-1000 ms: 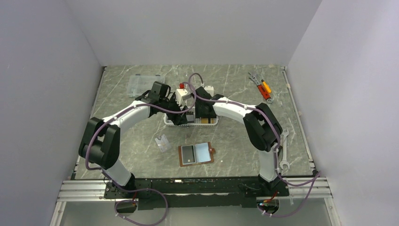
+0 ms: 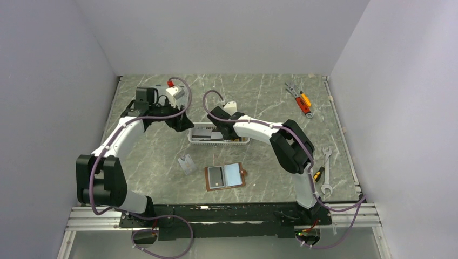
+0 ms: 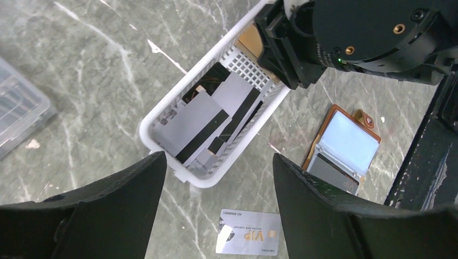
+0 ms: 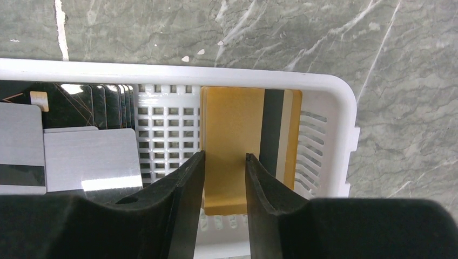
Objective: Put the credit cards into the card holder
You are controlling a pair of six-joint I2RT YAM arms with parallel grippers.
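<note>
A white basket holds silver, black and gold cards; gold cards (image 4: 232, 124) stand out at its right end in the right wrist view, silver cards (image 4: 89, 156) at its left. My right gripper is over the gold stack, fingertips part open at its lower half; whether they touch it I cannot tell. My left gripper is open, empty, left of and above the basket. A brown card holder (image 2: 225, 176), lying open, is in front of the basket. A VIP card (image 3: 247, 229) lies alone left of the holder.
A clear plastic box (image 3: 13, 108) sits at the back left. Pliers (image 2: 300, 102) lie at the back right, wrenches (image 2: 327, 170) at the right edge. The front-left table is mostly clear.
My left gripper has drawn back leftward and away from the basket. My right gripper has shifted slightly left over the basket.
</note>
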